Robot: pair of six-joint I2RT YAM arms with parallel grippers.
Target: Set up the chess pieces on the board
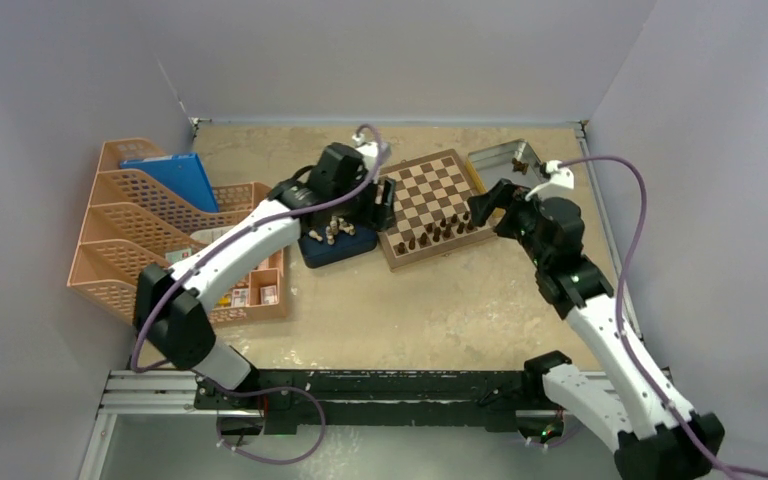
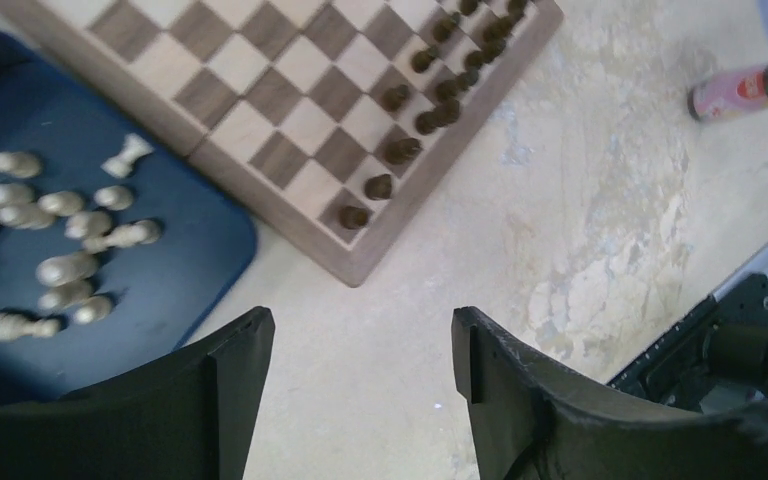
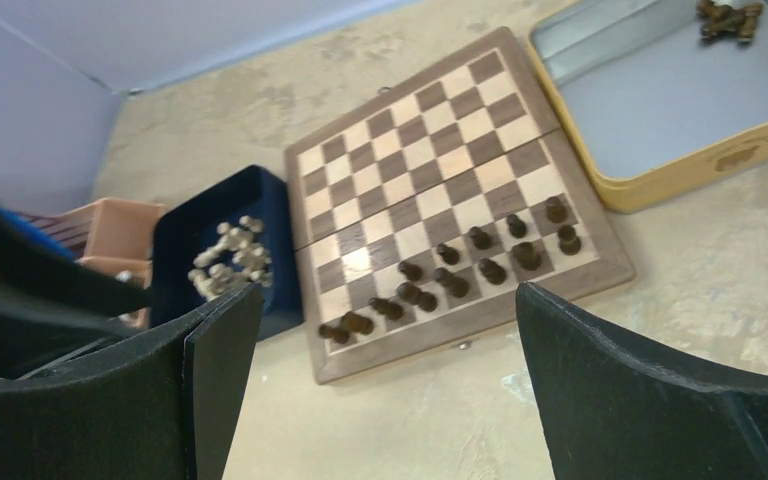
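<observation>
The chessboard [image 1: 426, 191] lies on the table, with several dark pieces [image 3: 450, 281] standing along its front edge. Light pieces [image 2: 70, 267] lie jumbled in a dark blue tray [image 2: 195, 292] left of the board. My left gripper is over the tray and the board's left edge, its fingers [image 2: 245, 355] apart and nothing between them. At the board's right front side, my right gripper stands open and empty. A few dark pieces [image 3: 730, 20] lie in the yellow-rimmed metal tray [image 3: 615, 185] on the right.
Tiered tan organiser [image 1: 130, 235] with a blue folder [image 1: 172, 182] takes up the left side. Bare table [image 1: 400, 320] stretches in front of the board. Walls close off the back and sides.
</observation>
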